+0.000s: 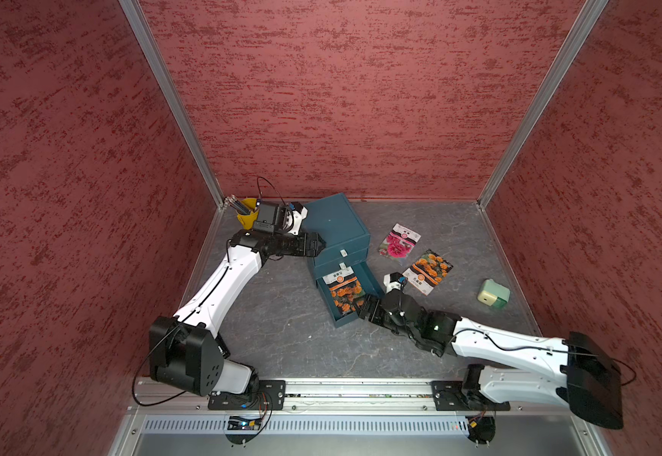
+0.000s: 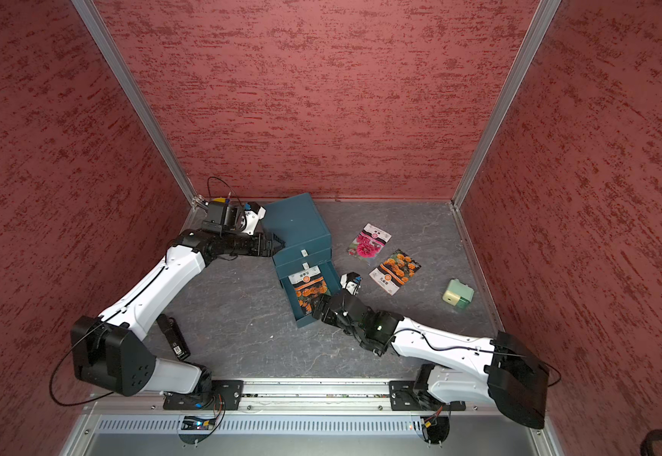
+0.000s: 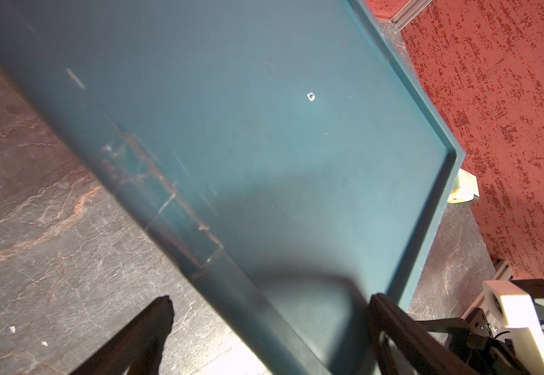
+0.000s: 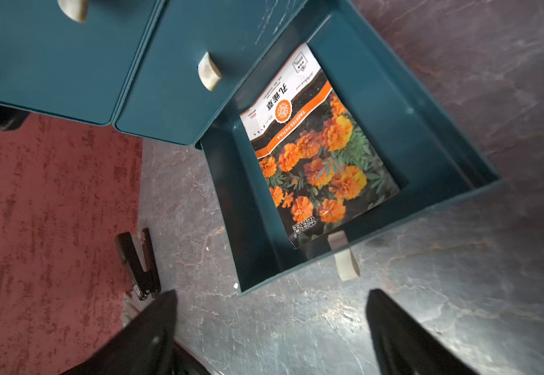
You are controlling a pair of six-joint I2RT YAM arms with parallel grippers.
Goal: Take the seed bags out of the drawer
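A seed bag with orange flowers (image 4: 322, 168) lies flat in the pulled-out drawer (image 4: 409, 106) of the dark teal cabinet (image 1: 336, 220). On the table to the right of the cabinet rest a pink-flowered seed bag (image 1: 399, 241) and a second orange-flowered bag (image 1: 428, 271). My right gripper hovers near the drawer's front, open and empty, its fingers apart from the bag. Beside the cabinet's left edge, my left gripper has its fingers spread wide, one over the table and one over the cabinet top; contact is unclear.
Behind the left arm stands a yellow cup (image 1: 248, 213) holding tools. A pale green box-like object (image 1: 493, 293) sits at the far right. A black stapler-like item (image 2: 173, 336) lies at the left. Bare tabletop (image 1: 285, 334) shows in front of the drawer.
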